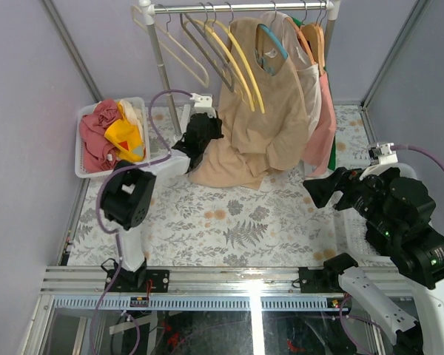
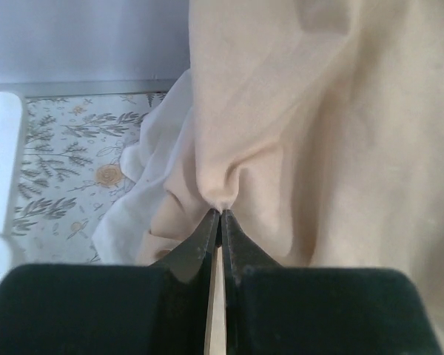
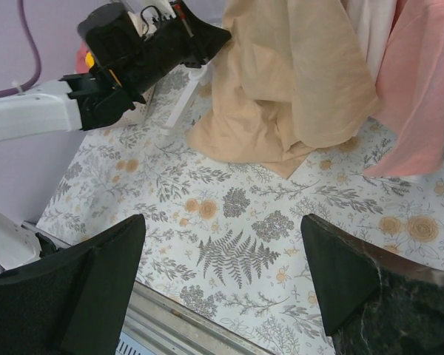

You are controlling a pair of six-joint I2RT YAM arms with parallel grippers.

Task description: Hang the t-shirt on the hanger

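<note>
A beige t-shirt point(image 1: 259, 133) hangs on the light-blue hanger point(image 1: 274, 41) on the rail, its lower part spread on the patterned surface. In the left wrist view my left gripper is shut on a pinched fold of the beige fabric point(image 2: 237, 126), at the garment's left side. My right gripper point(image 1: 325, 188) stands open, high over the right of the surface, apart from the clothes.
A basket of clothes point(image 1: 81, 148) sits at back left, another basket point(image 1: 351, 229) under my right arm. Empty hangers point(image 1: 248, 70) and more garments point(image 1: 318, 126) share the rail point(image 1: 237, 9). The front of the surface is clear.
</note>
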